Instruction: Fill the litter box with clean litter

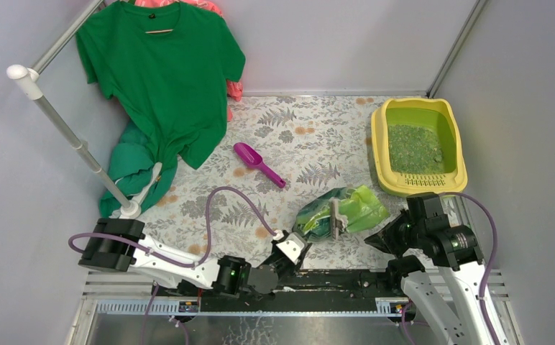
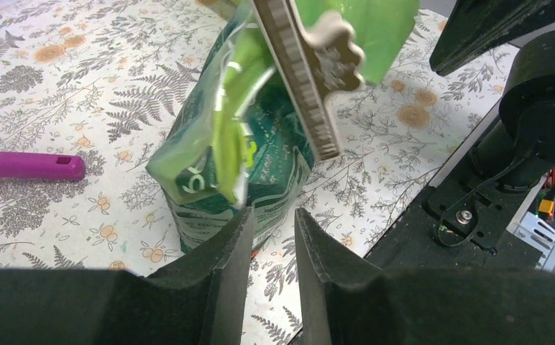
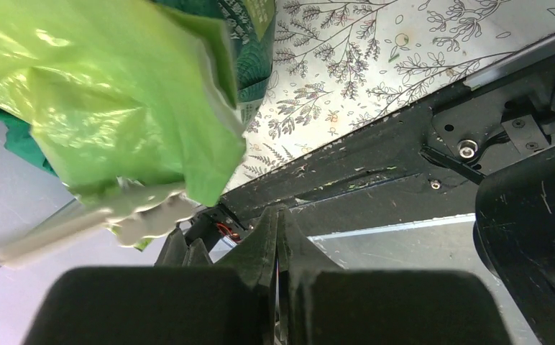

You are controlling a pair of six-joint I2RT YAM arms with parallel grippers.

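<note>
The yellow litter box (image 1: 379, 152) stands at the right with green litter (image 1: 413, 149) on its floor. A green litter bag (image 1: 316, 218) lies near the front edge, its light green end (image 1: 367, 210) toward the right. A pale strip with a wavy edge (image 1: 338, 216) is falling through the air in front of the bag; in both wrist views it is blurred. My left gripper is partly open before the bag's dark lower part, nothing seen held between its fingertips. To the right of the bag, my right gripper is shut with nothing between its fingers.
A purple scoop (image 1: 257, 164) lies on the patterned floor left of the bag. Green and pink clothes (image 1: 167, 75) hang from a white rail (image 1: 67, 129) at the left. Clear floor extends behind the bag; a black ledge (image 1: 339, 282) runs along the front.
</note>
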